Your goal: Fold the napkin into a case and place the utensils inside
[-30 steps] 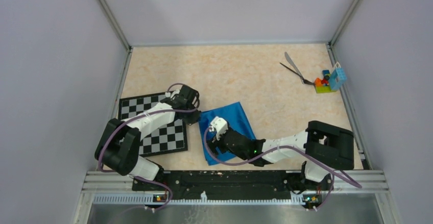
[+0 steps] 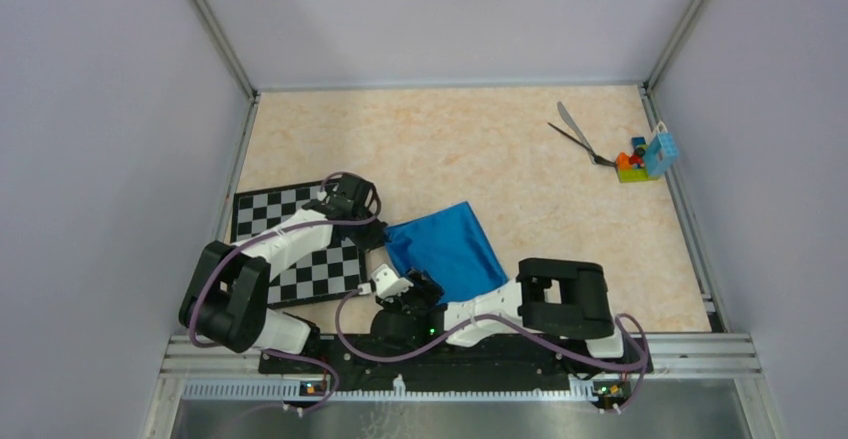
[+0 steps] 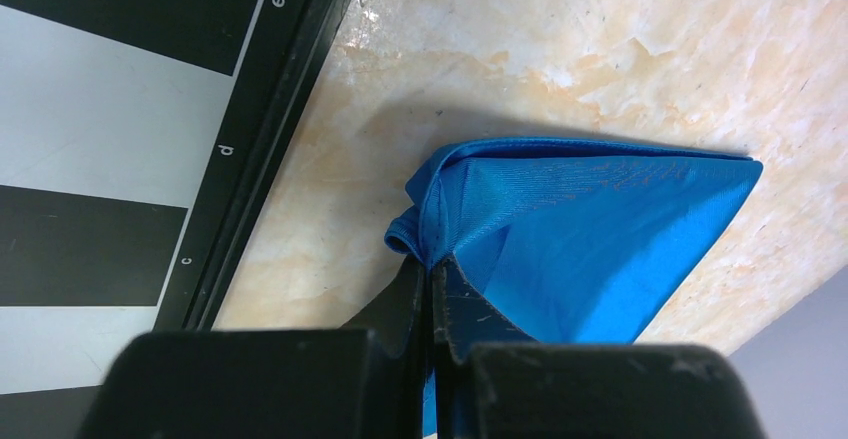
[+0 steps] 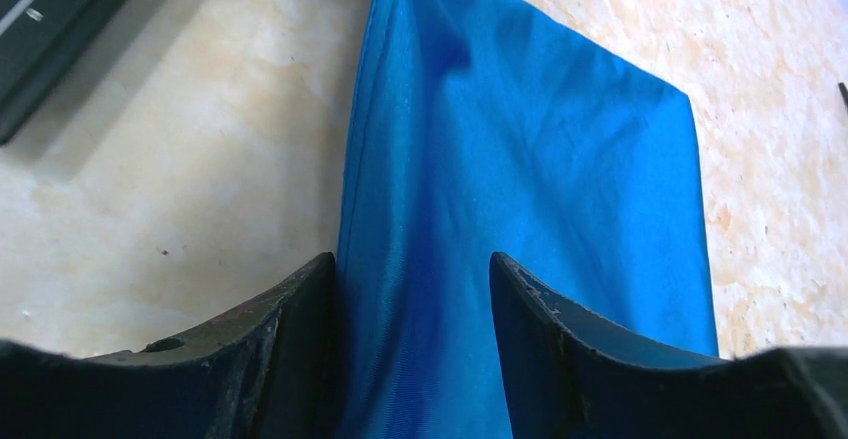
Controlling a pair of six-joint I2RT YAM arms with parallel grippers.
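Note:
The blue napkin point(image 2: 455, 244) lies to the right of the chessboard, and the right arm covers its near part. My left gripper is shut on a bunched corner of its left edge. In the right wrist view the napkin's left side forms a rounded, raised fold point(image 4: 385, 189). Around that fold stands my right gripper, its fingers apart and the cloth passing between them. The utensils, a silver knife point(image 2: 566, 116) and a dark slender piece point(image 2: 570, 135), lie crossed at the back right, away from both grippers.
A chessboard point(image 2: 320, 277) lies under the left arm, close beside the napkin. Colourful toy blocks point(image 2: 632, 172) and a light-blue box point(image 2: 660, 154) stand at the right edge. Bare table point(image 2: 420, 139) stretches across the back and middle right.
My right arm has swung left and toward the front, its gripper passing over the napkin to the near left side. The left gripper has shifted slightly left and toward the front.

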